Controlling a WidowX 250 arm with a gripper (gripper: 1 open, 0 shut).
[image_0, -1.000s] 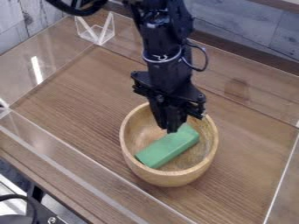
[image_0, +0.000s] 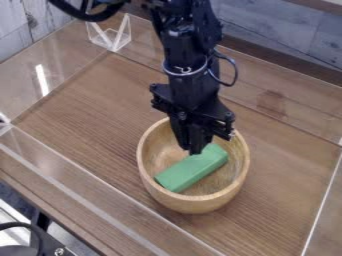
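Note:
A green rectangular block (image_0: 183, 172) lies inside a round light-wood bowl (image_0: 194, 196), set diagonally on its floor. My black gripper (image_0: 197, 140) hangs over the back of the bowl, just above the upper end of the block. Its lower parts are dark against each other, and I cannot make out whether the fingers are open or shut, or whether they touch the block.
The wooden tabletop (image_0: 74, 110) is mostly clear to the left and right of the bowl. A white wire-like object (image_0: 112, 32) stands at the back left near the wall. A dark cable (image_0: 20, 235) lies at the bottom left corner.
The block and bowl look unchanged.

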